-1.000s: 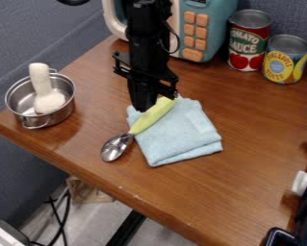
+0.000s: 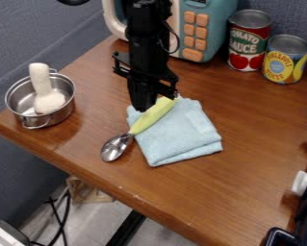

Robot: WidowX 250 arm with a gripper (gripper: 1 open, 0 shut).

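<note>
My black gripper (image 2: pixel 153 88) points down just above a pale yellow elongated piece (image 2: pixel 152 115), which lies across a folded light blue cloth (image 2: pixel 184 139). Whether the fingers touch or grip the piece is hard to tell. The spoon's silver bowl (image 2: pixel 115 147) lies at the lower left end of the yellow piece, its handle, beside the cloth.
A steel pot (image 2: pixel 26 96) with a white pestle-like object (image 2: pixel 41 78) sits at the left edge. Two cans (image 2: pixel 247 43) (image 2: pixel 284 62) and a teal toy appliance (image 2: pixel 206 21) stand at the back. The table's right front (image 2: pixel 220 192) is clear; dark items line the right edge.
</note>
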